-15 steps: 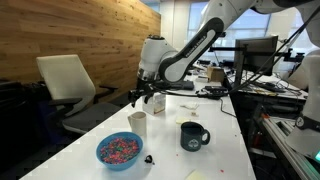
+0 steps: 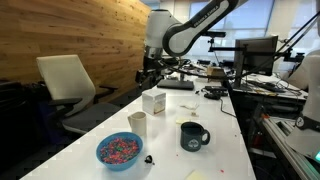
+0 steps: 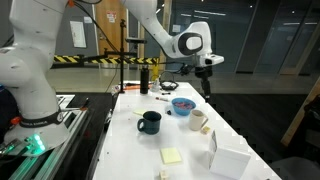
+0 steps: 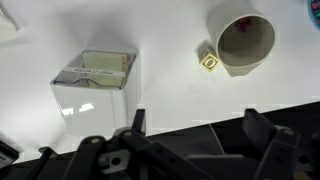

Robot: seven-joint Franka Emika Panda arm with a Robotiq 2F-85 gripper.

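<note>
My gripper (image 2: 148, 79) hangs above the table near the white box (image 2: 154, 102), its fingers apart and empty. In the wrist view the fingers (image 4: 98, 150) stand wide along the lower edge, with the white box (image 4: 98, 88) at left. A cream mug (image 4: 228, 58) is at upper right, a little reddish stuff showing inside. Beside that mug lies a small yellowish block (image 4: 208, 61). The blue bowl (image 2: 120, 150) holds many small red pieces and stands nearest exterior view 1. A black mug (image 2: 194, 137) stands upright, apart from the cream mug (image 2: 138, 123).
A yellow note (image 3: 171, 156) lies flat on the white table between the black mug and white box. An office chair (image 2: 68, 92) stands beside the table. Keyboards and a monitor (image 2: 258, 55) occupy the far end. Much of the middle tabletop is clear.
Over the last second my gripper has risen and moved away from the cream mug's side toward the far end, uncovering more of the white box. The tabletop objects look unmoved.
</note>
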